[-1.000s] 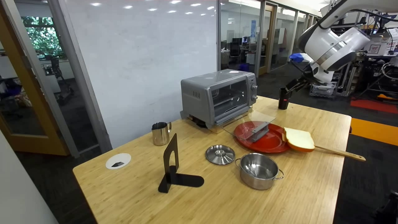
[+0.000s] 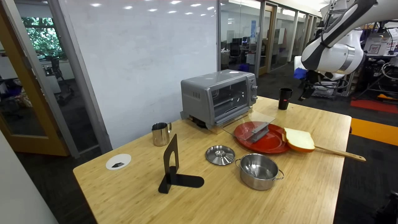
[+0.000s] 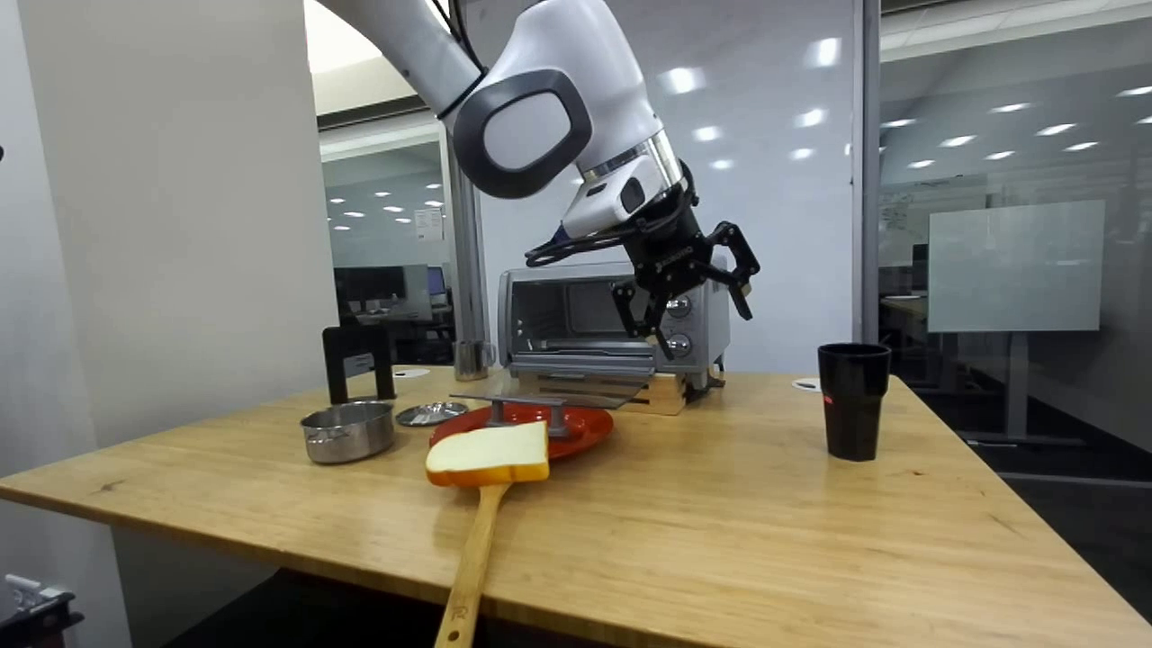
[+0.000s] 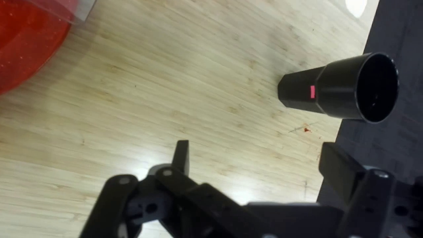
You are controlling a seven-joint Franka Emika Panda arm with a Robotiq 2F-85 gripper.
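Note:
My gripper (image 3: 702,329) hangs in the air over the table, its fingers spread wide and nothing between them. In the wrist view the two fingertips of the gripper stand far apart over bare wood. A black cup (image 4: 301,91) with a small pink mark stands upright near the table's edge, apart from the fingers; in exterior view 2 the cup (image 3: 853,405) is to the right of the gripper. The bread slice (image 2: 299,139) lies on a wooden spatula (image 2: 341,152), against the rim of the red plate (image 2: 276,147).
The toaster oven (image 2: 220,97) stands at the back, its glass door lowered over the plate. A steel pot (image 2: 258,173), a lid (image 2: 220,155), a metal pitcher (image 2: 160,135) and a black bookend (image 2: 172,175) occupy the other side. Between plate and cup the wood is clear.
The arm has swung and turned, and the gripper has moved away from beside the black cup. The cup and the other things on the table stand where they were.

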